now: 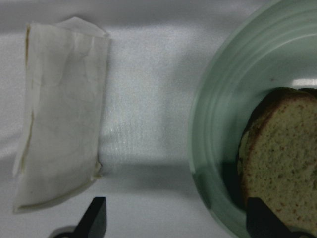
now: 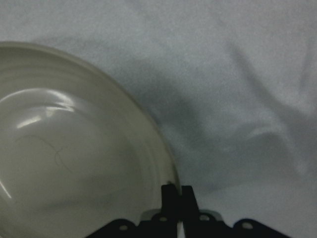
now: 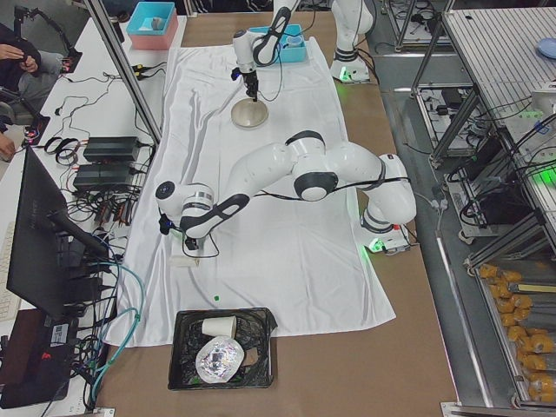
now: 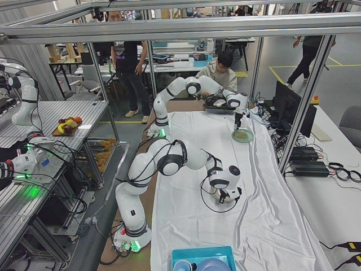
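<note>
In the left wrist view, a folded white paper packet (image 1: 62, 114) lies on the cloth left of a green plate (image 1: 213, 114) holding a slice of bread (image 1: 280, 158). My left gripper stands open over the gap between them. In the right wrist view, a beige plate (image 2: 69, 153) lies on the cloth, and my right gripper is at its rim, fingertips together; whether the rim is between them is hard to tell.
A black crate (image 3: 182, 347) with a white container and foil-like dish stands at the front. A blue bin (image 4: 180, 254) stands at the opposite end. Much of the white cloth (image 3: 295, 261) is clear.
</note>
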